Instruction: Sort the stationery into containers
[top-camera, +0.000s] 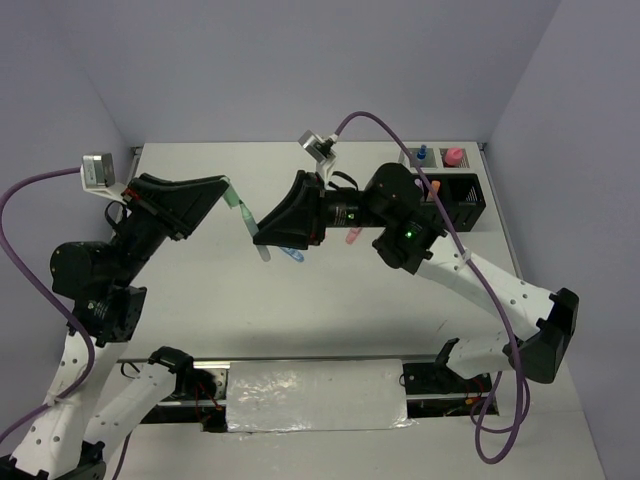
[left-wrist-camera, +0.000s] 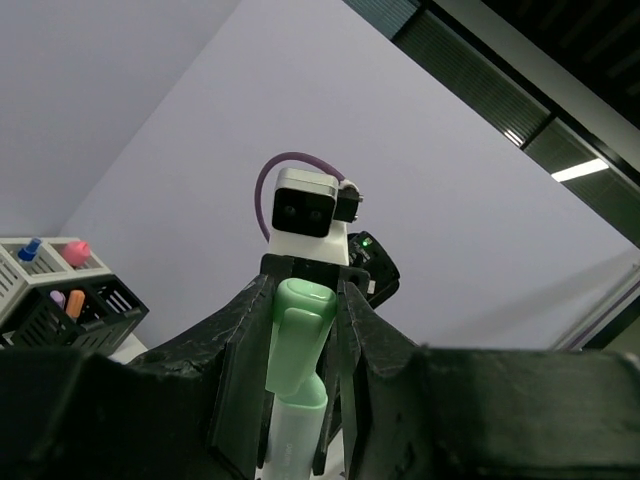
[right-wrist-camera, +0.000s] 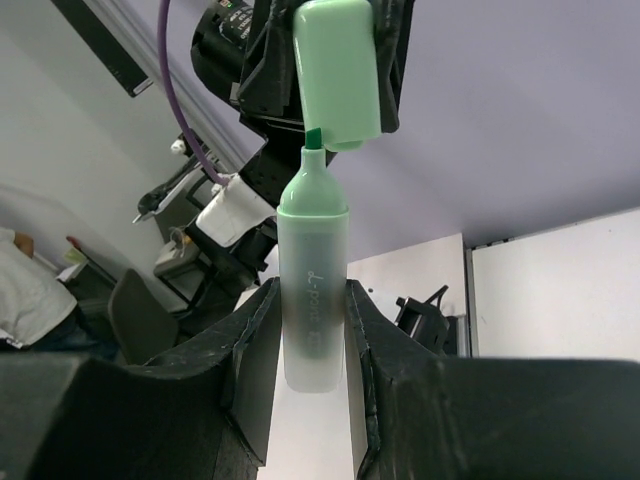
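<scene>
My left gripper is shut on a light green cap, held upright over the middle of the table. Just below it, my right gripper is shut on a pale green marker with its tip upward. The marker's tip meets or nearly meets the cap's lower end; I cannot tell whether it is inside. A blue pen and a pink one lie on the table, partly behind the right gripper.
At the back right stand a white container with blue and pink items and a black container with orange and purple items, partly behind the right arm. The table's left part is clear.
</scene>
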